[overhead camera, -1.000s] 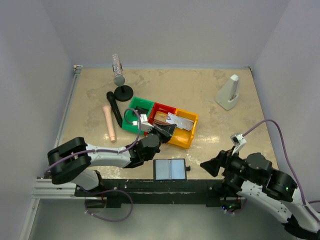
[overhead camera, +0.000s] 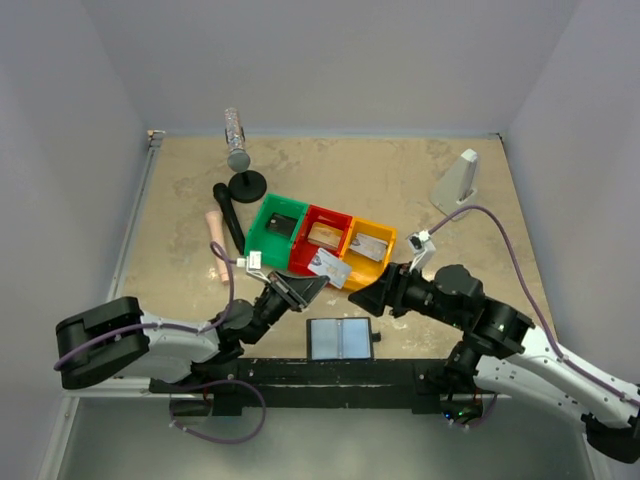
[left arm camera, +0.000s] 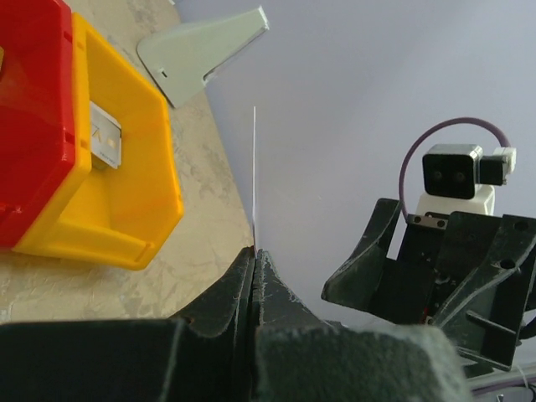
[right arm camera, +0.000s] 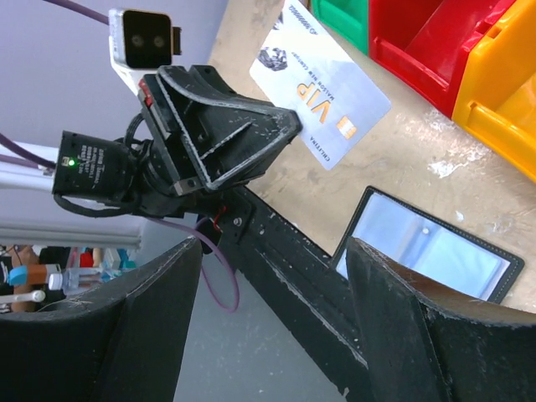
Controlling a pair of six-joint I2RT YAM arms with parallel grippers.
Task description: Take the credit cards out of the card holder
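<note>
My left gripper (overhead camera: pixel 323 282) is shut on a pale card (overhead camera: pixel 330 266) by one end. The left wrist view shows that card (left arm camera: pixel 255 167) edge-on, a thin line rising from the closed fingertips. Its printed face with "VIP" in orange is turned toward the right wrist camera, card (right arm camera: pixel 322 84). To the right of it, in the top view, my right gripper (overhead camera: pixel 364 303) is open and apart from the card; its fingers (right arm camera: pixel 389 293) have nothing between them. The black-edged card holder (overhead camera: pixel 340 338) lies spread flat with clear sleeves near the front edge.
Behind the held card stand joined bins: green (overhead camera: pixel 262 237), red (overhead camera: pixel 308 220) and yellow (overhead camera: pixel 388 240). A white card (overhead camera: pixel 369 247) lies in the yellow one. A grey stand (overhead camera: pixel 456 187) is at back right; table between it and the bins is clear.
My left gripper has drawn back toward the front left, carrying the card away from above the bins. The right gripper has come left and slightly back, closer to the card.
</note>
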